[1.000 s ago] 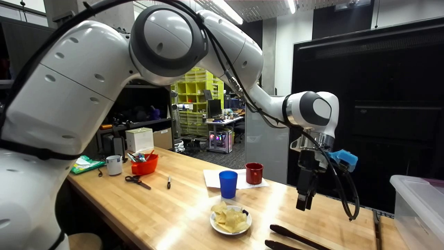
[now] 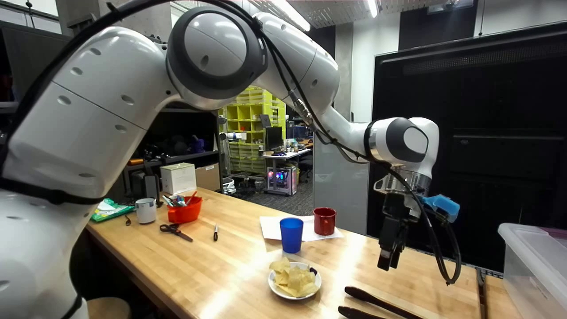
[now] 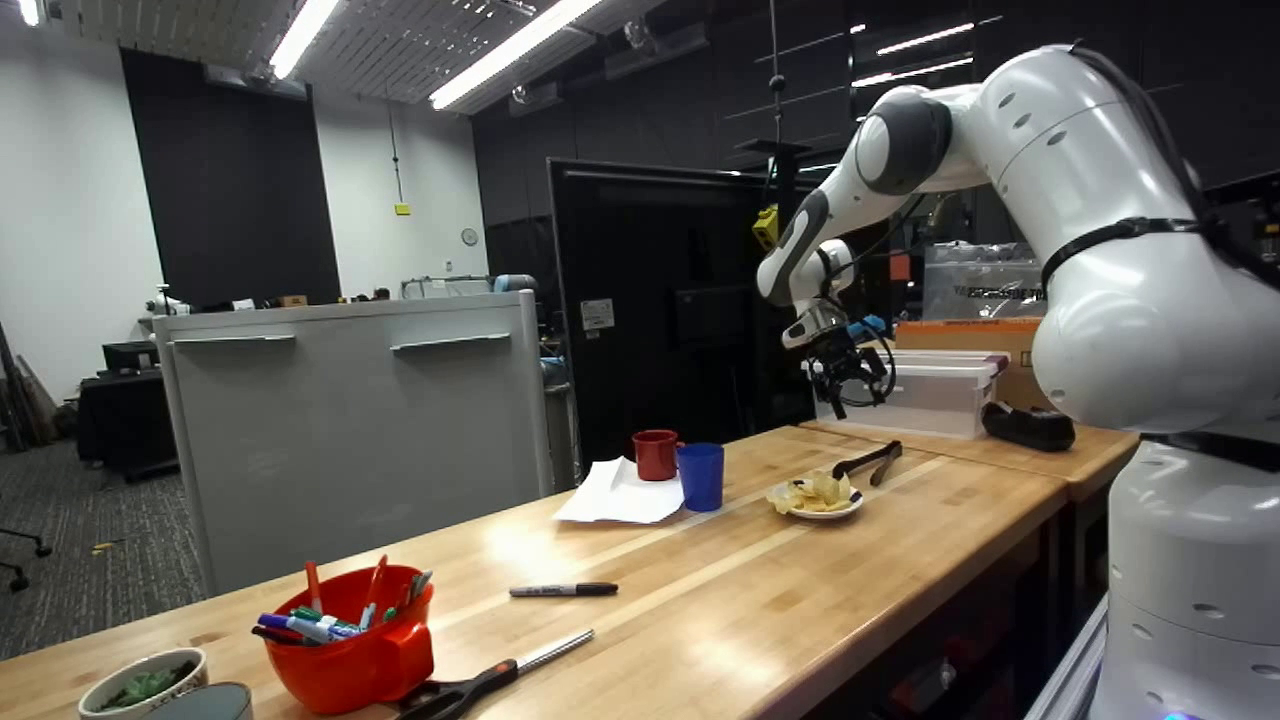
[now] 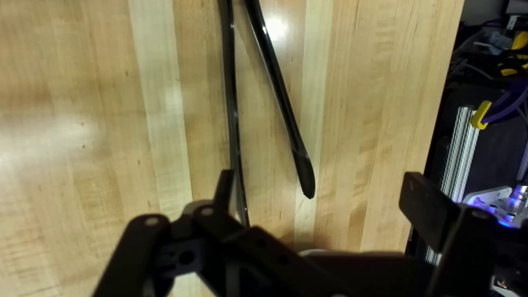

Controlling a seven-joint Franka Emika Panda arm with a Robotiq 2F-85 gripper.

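Observation:
My gripper hangs open above the right part of the table, its two black fingers wide apart with nothing held. Below it in the wrist view lie black tongs (image 4: 282,94), their two arms spread; a finger covers the tip of one arm. In exterior view 1 the tongs (image 2: 377,302) run off the bottom edge, in front of the gripper (image 2: 389,262). Beside them sits a white plate (image 2: 272,285) bearing yellow chips (image 2: 293,279). Behind the plate stand a blue cup (image 2: 291,234) and a red mug (image 2: 324,221), both upright.
White paper (image 3: 618,494) lies by the mug. A marker (image 3: 564,589), scissors (image 3: 486,682) and a red container of pens (image 3: 360,672) occupy the table's other end. A clear plastic bin (image 2: 534,271) stands right of the gripper. Bare wood spreads along the table's middle.
The gripper and forearm have shifted slightly to the right in exterior view 1. Objects on the table look unmoved.

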